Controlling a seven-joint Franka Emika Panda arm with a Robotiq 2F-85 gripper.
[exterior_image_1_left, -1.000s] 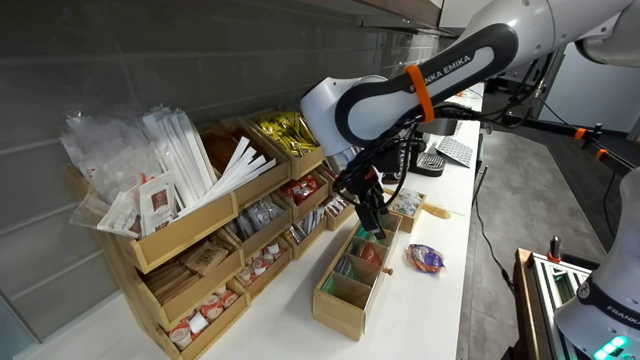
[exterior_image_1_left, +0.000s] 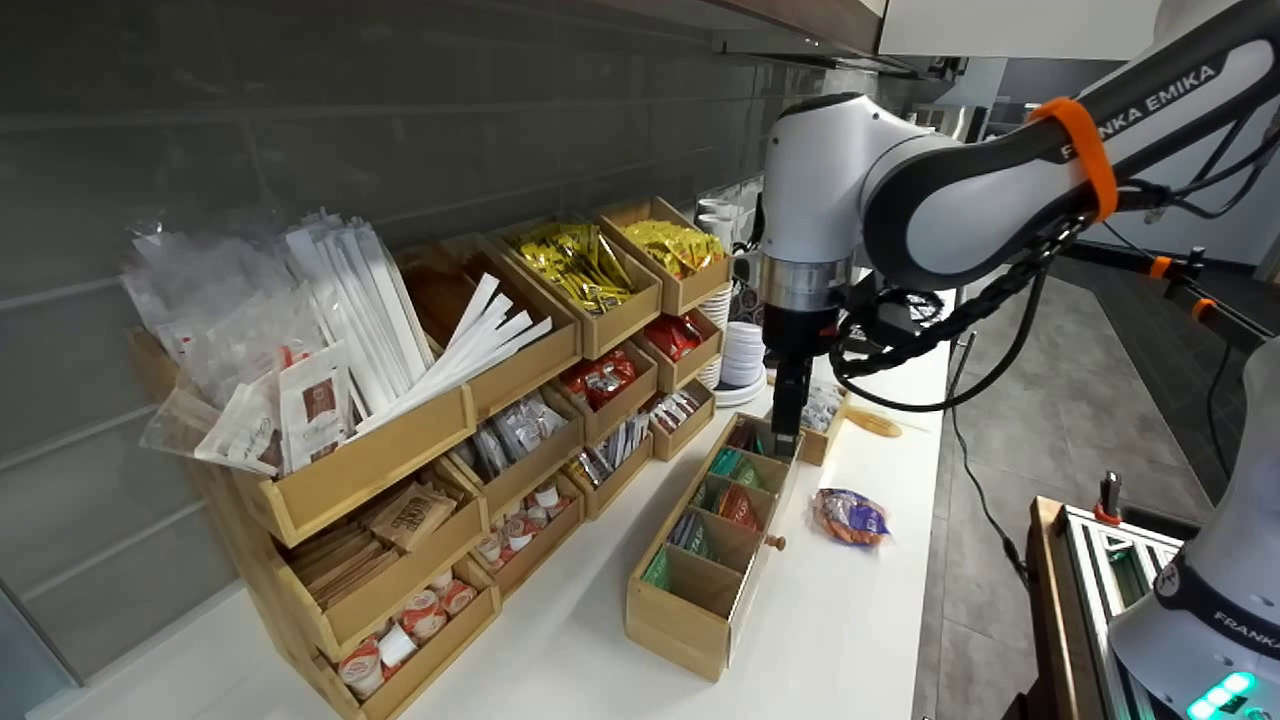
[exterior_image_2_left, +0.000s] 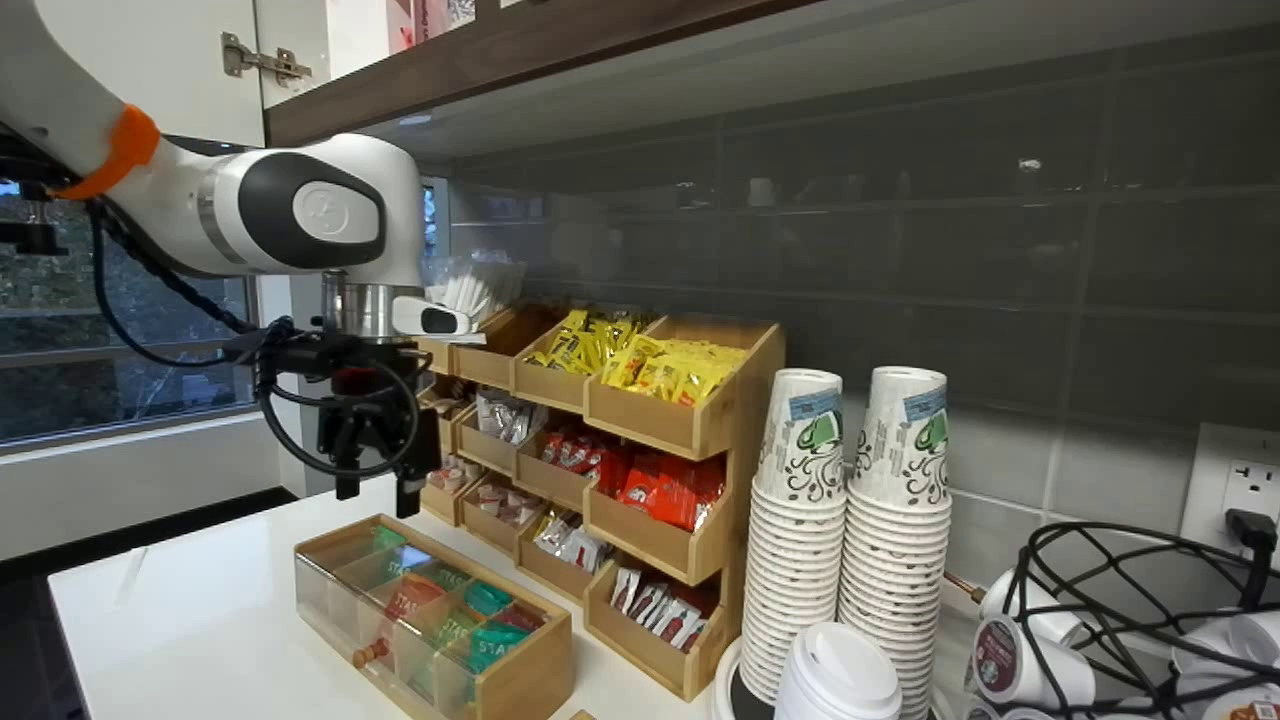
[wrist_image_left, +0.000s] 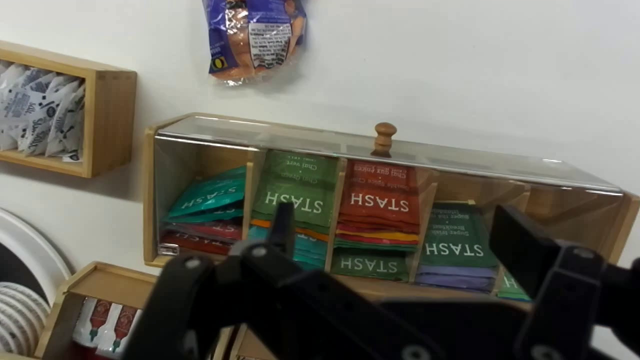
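Pointing straight down, my gripper (exterior_image_1_left: 786, 432) hangs above the wooden tea box (exterior_image_1_left: 675, 625). In the wrist view its fingers (wrist_image_left: 282, 223) are spread wide, open with nothing between them. The box has a clear lid (wrist_image_left: 288, 134) with a small wooden knob (wrist_image_left: 384, 137); the lid appears to lie over the compartments. Through it show teal packets (wrist_image_left: 210, 193), green chai packets (wrist_image_left: 295, 191), red packets (wrist_image_left: 379, 195) and dark green packets (wrist_image_left: 454, 234). In exterior view 2 a gap shows between the fingertips and the box.
A tiered wooden rack (exterior_image_2_left: 751, 480) of condiments stands along the wall. Stacked paper cups (exterior_image_2_left: 794, 564) are to its right in exterior view 2. A purple-labelled bag (exterior_image_1_left: 849, 516) and a bin of white packets (wrist_image_left: 111, 114) lie near the box. White counter is clear in front.
The arm has swung right in exterior view 1, away from the rack. My gripper has turned from a tilt to pointing straight down. The box and bag have not moved.
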